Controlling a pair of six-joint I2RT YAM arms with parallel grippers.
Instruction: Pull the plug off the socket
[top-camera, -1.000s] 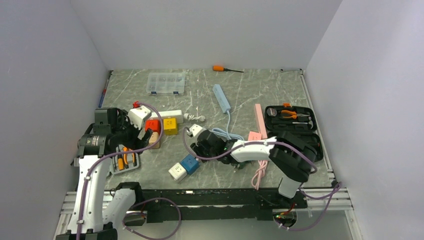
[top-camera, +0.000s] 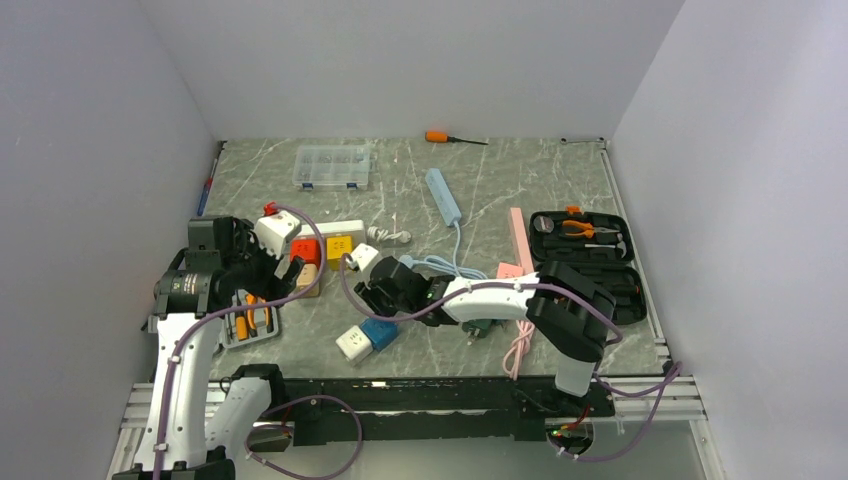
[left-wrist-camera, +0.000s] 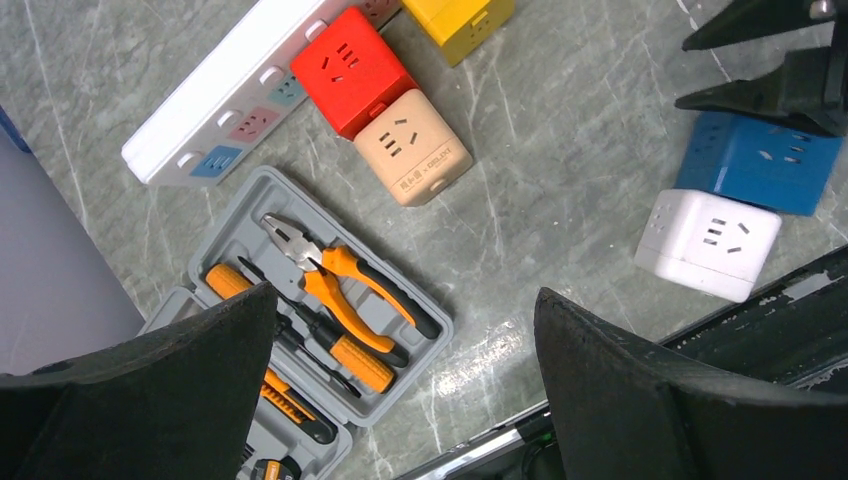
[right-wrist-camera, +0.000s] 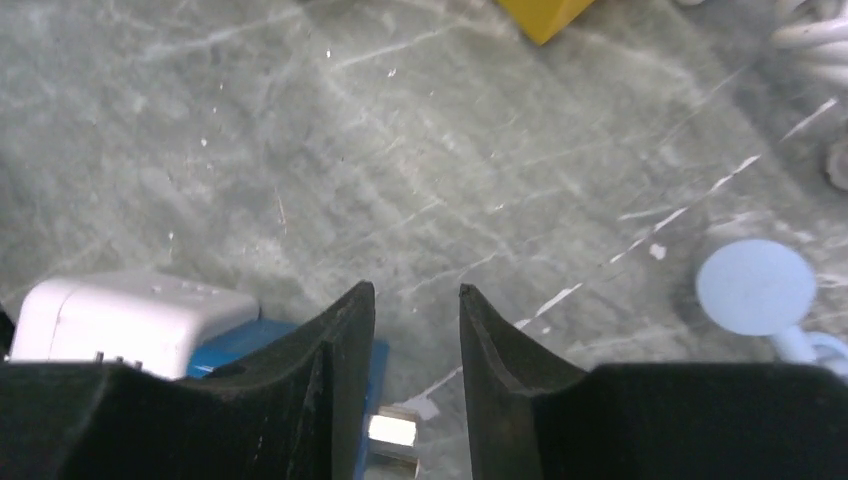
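Observation:
A blue socket cube lies against a white socket cube at the front middle; in the right wrist view a metallic piece shows at the blue cube. My right gripper hangs just above and behind these cubes, fingers part apart with nothing visible between them. My left gripper stands open and empty over the left side, by the tool case.
Red, yellow and beige cubes sit by a white power strip. Light-blue and pink strips with cords lie right of centre, beside a black toolbox.
My right gripper has shifted left and slightly back. The left arm has not moved.

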